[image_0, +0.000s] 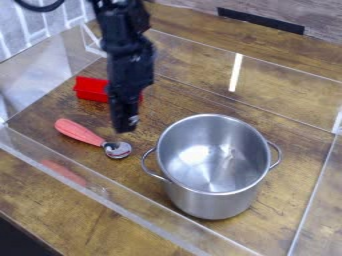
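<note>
My gripper (126, 120) hangs blurred above the wooden board, just above and behind a scoop with a red handle (78, 131) and a steel head; whether its fingers are shut is too blurred to tell. A red block (91, 88) lies behind it to the left, partly hidden. A large steel pot (214, 190) with two side handles stands to the right.
A clear-walled enclosure surrounds the wooden surface (267, 105). Free board shows behind the pot and at the back right. A white strip (237, 72) is at the back.
</note>
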